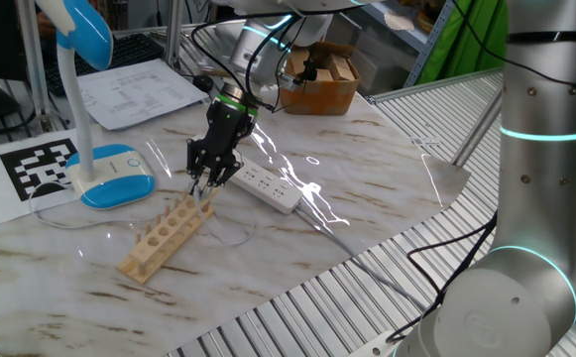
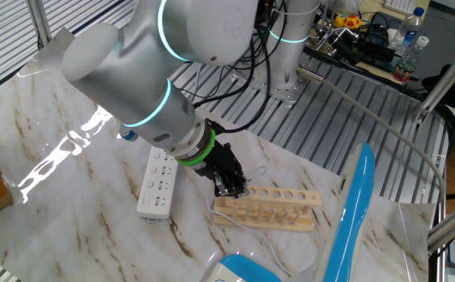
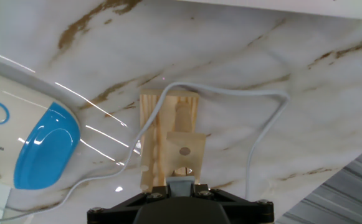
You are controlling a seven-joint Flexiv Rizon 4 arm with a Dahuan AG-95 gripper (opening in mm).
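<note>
A pale wooden rack (image 1: 159, 241) with a row of holes in its top board stands on the marbled table. My gripper (image 1: 201, 185) is down at the end of the rack nearest the power strip. From the other side, the black gripper (image 2: 231, 190) covers that end of the top board. In the wrist view, the holed board (image 3: 185, 149) runs down to the grey fingertips (image 3: 181, 181), which sit close together over it, and on under the gripper. Whether they clamp the board, or something in its hole, is hidden.
A white power strip (image 1: 266, 186) lies just beyond the gripper. The blue and white lamp (image 1: 114, 180) stands beside the rack, and its thin cable (image 3: 227, 92) loops across the rack's base. A cardboard box (image 1: 322, 84) is at the back. Table in front of the rack is clear.
</note>
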